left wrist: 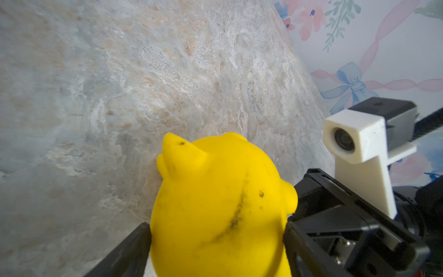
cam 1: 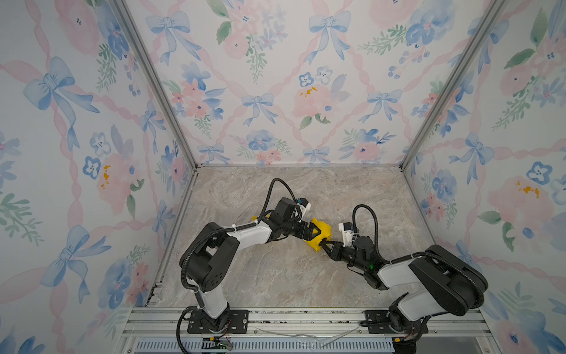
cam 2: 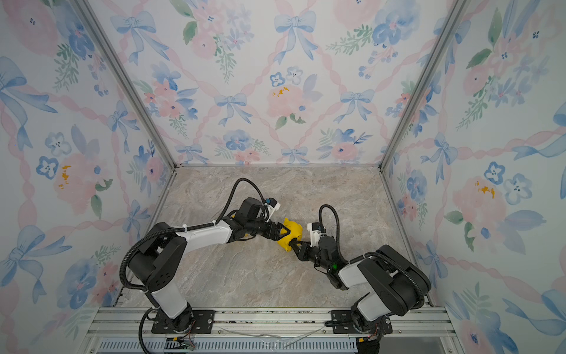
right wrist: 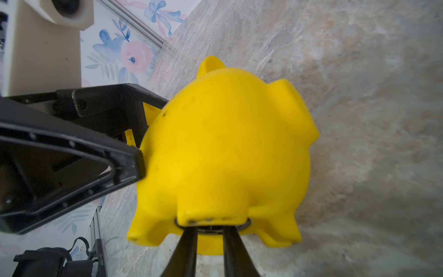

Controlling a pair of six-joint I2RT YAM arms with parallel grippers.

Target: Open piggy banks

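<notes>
A yellow piggy bank is in the middle of the work area, with my left gripper shut around its body. In the left wrist view its rounded body fills the gap between both fingers. The right wrist view shows the snout and, below it, the dark round plug, partly covered by the snout. My right gripper has its slim fingers a short gap apart, their tips right at the plug. Whether they touch it is hard to tell. The coin slot is out of sight.
A small bit of another yellow thing shows behind the left arm, mostly hidden. The stone-patterned floor is bare around the back and front. Both arms' hands are close together at the piggy bank, and patterned walls enclose the space.
</notes>
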